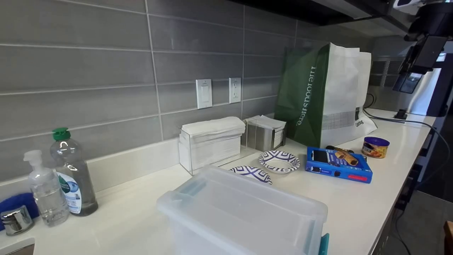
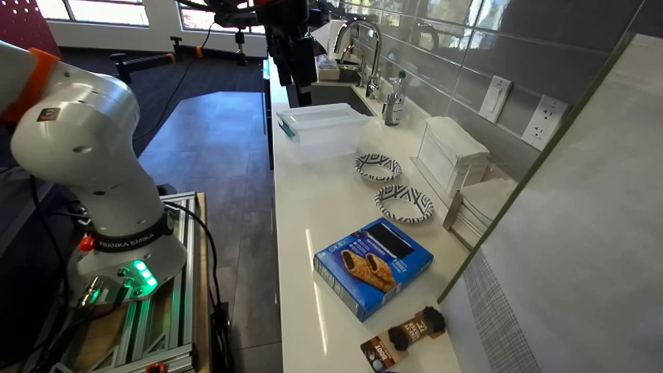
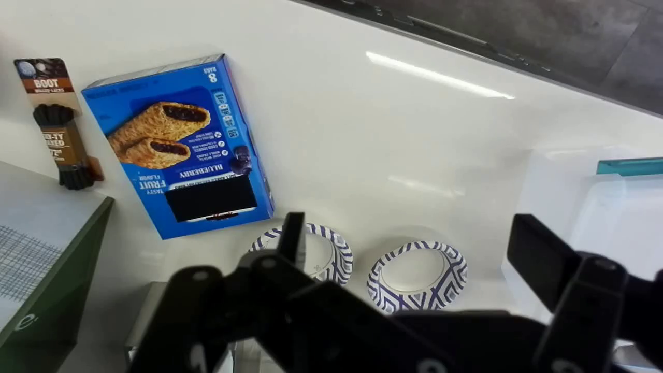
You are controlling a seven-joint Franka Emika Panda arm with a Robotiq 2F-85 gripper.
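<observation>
My gripper is open high above the counter, its two black fingers wide apart with nothing between them. In the second exterior view the gripper [image 2: 304,93] hangs near the top. Below it on the counter lie a blue blueberry bar box [image 3: 180,149], flat on its side, and two patterned paper bowls, one bowl [image 3: 339,255] partly hidden by a finger and the other bowl [image 3: 452,280] in view. A carded pair of boot laces [image 2: 407,335] lies beside the box. A can with a purple lid [image 1: 376,147] stands past the box.
A lidded clear plastic bin [image 1: 254,204] stands toward the sink end. A tall paper bag [image 1: 346,97] and napkin holders [image 1: 212,142] line the wall. Soap bottles [image 1: 74,174] stand by the sink. The counter's front strip [image 2: 301,248] is clear.
</observation>
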